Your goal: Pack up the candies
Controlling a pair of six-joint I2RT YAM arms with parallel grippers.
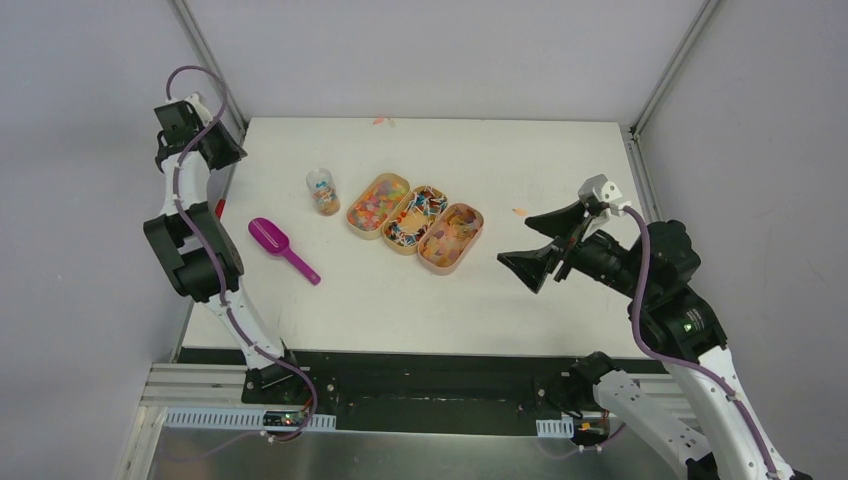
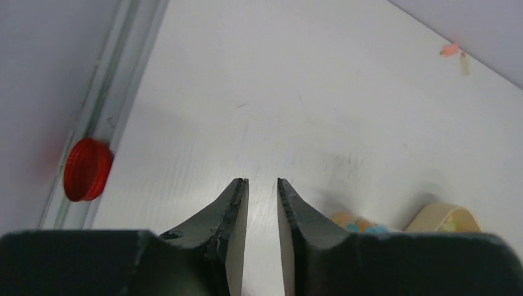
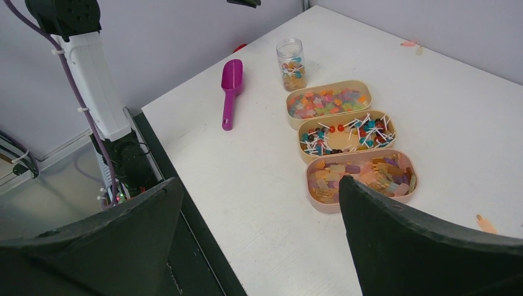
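Note:
A clear jar (image 1: 323,191) with candies in its lower part stands uncapped at the table's left. Beside it are trays of coloured gummies (image 3: 330,100), lollipops (image 3: 347,131) and pale gummies (image 3: 362,174). The purple scoop (image 1: 270,237) lies nearer the front. At the left edge, a red lid (image 2: 87,169) leans in the metal channel beside the wall. Above the back-left corner, my left gripper has a narrow gap between its fingers, empty. Over the table's right side, my right gripper is wide open and empty.
Loose orange pieces (image 1: 519,212) lie right of the trays, with others (image 1: 383,121) at the back edge. Walls border the white table (image 1: 400,310) at the back and sides. Its front middle and back right are clear.

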